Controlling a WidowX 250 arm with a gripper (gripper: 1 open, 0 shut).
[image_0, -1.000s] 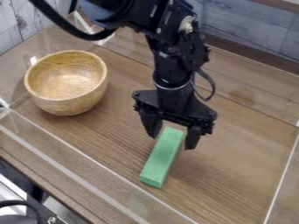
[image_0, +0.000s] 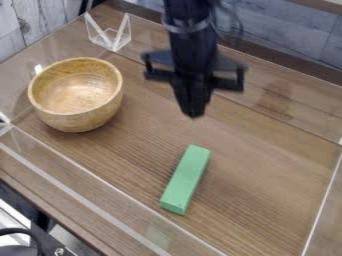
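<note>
My gripper (image_0: 187, 95) is raised over the upper middle of the table, a dark shape whose fingertips are blurred, so its opening is unclear. Below it, apart from it, a green rectangular block (image_0: 185, 180) lies flat on the wooden table (image_0: 274, 190), tilted slightly from vertical in the picture.
A wooden bowl (image_0: 78, 92) stands at the left. A white wire-like object (image_0: 107, 35) is at the upper left. The table's right side is clear.
The gripper has moved up and away from the green block, toward the back of the table. The block lies in about the same place.
</note>
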